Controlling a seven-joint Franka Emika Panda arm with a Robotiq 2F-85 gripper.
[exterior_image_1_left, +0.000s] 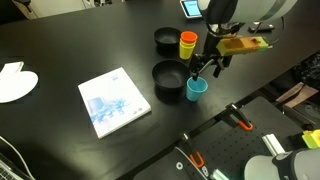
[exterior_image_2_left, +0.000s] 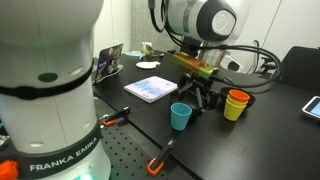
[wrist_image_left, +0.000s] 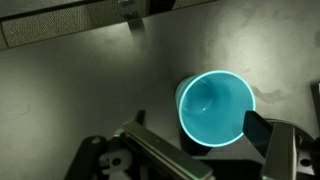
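Observation:
Near the table's front edge stands a blue cup (exterior_image_1_left: 196, 89), upright and empty; the wrist view looks down into this cup (wrist_image_left: 214, 108). My gripper (exterior_image_1_left: 208, 72) is open above and a little behind it, fingers pointing down. In the wrist view one finger (wrist_image_left: 165, 152) shows at the lower left and the other (wrist_image_left: 262, 133) at the right, with part of the cup's near rim between them. Nothing is held. In exterior view 2 the cup (exterior_image_2_left: 180, 116) stands just in front of the gripper (exterior_image_2_left: 202, 100).
A black bowl (exterior_image_1_left: 170, 76) sits close beside the cup. Farther back are another black bowl (exterior_image_1_left: 169, 39) and stacked yellow and orange cups (exterior_image_1_left: 187, 44). A white-and-blue booklet (exterior_image_1_left: 113, 101) lies to the left; a white plate (exterior_image_1_left: 17, 83) is at the far left.

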